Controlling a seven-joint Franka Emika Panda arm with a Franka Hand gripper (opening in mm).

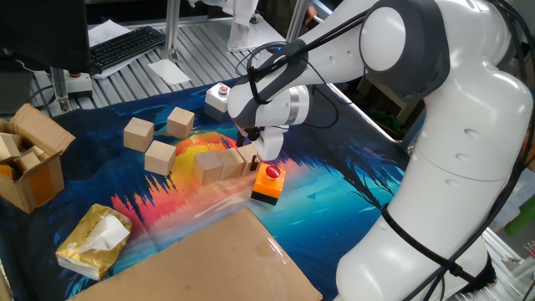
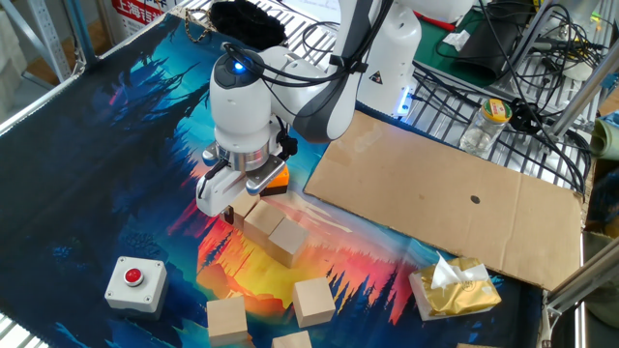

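Note:
Three plain wooden blocks stand in a touching row on the colourful mat; the near-left one [image 1: 208,168], the middle one [image 1: 231,162] and the end one [image 1: 247,154] show in exterior view 1. My gripper [image 1: 252,157] is down at the end block, the one closest to the orange box. In exterior view 2 a dark finger [image 2: 229,215] reaches down beside that end block [image 2: 246,205]; the hand covers the other finger. Whether the fingers press on the block does not show. An orange box with a red button [image 1: 269,181] sits right beside the gripper.
Several loose blocks [image 1: 160,157] lie left of the row. A white box with a red button [image 2: 135,286] stands apart. A tissue pack [image 1: 94,242], an open carton of blocks [image 1: 32,167] and a flat cardboard sheet [image 2: 435,198] take up other parts of the table.

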